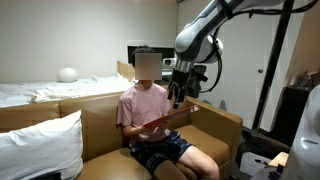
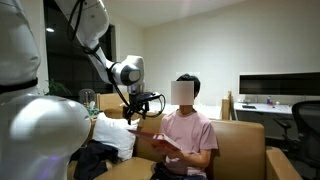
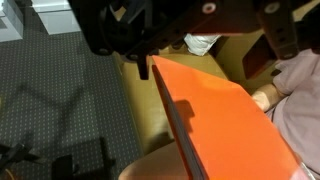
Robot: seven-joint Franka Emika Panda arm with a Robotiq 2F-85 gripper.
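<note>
An orange-red flat object, like a folder or book (image 3: 225,110), is held by a person (image 1: 148,105) in a pink shirt who sits on the sofa. In exterior view 2 its broad face (image 2: 158,143) tilts in front of the person's chest. My gripper (image 1: 178,101) hangs just above its raised edge, pointing down, with the fingers open. From the wrist, that edge lies close below the dark fingers (image 3: 143,66); whether they touch it cannot be made out. Nothing is gripped.
The brown sofa (image 1: 100,127) surrounds the person, whose face and knees are close to my arm. A white pillow (image 1: 42,149) leans at the sofa's left. Grey floor (image 3: 70,90) lies open beside the seat.
</note>
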